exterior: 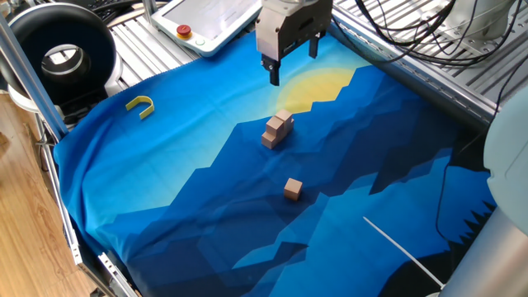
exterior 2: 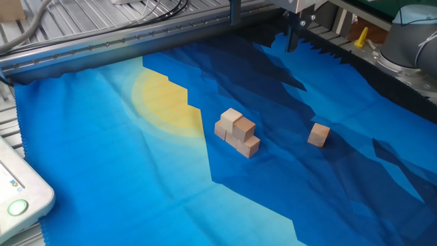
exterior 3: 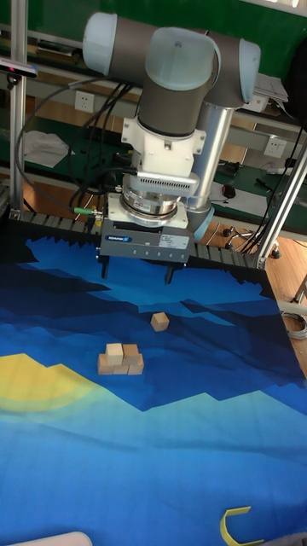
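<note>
My gripper (exterior: 294, 69) hangs in the air above the cloth, its two black fingers wide apart and nothing between them. In the third exterior view the gripper (exterior 3: 137, 277) also appears open. Below it, a small stack of wooden cubes (exterior 2: 238, 133) stands on the cloth: a bottom row of three with two cubes side by side on top. One loose wooden cube (exterior 2: 319, 134) lies on the cloth, apart from the stack; this single cube (exterior 3: 159, 322) sits on the arm's side of the stack. Only the lower part of the gripper shows in the second exterior view.
The blue mountain-patterned cloth (exterior: 198, 132) covers the table, largely bare. A yellow hook-shaped piece (exterior: 140, 106) lies near one edge. A tablet-like panel with a red button (exterior: 184, 31) stands at the border, and a thin pale rod (exterior: 404, 251) lies near the arm's side.
</note>
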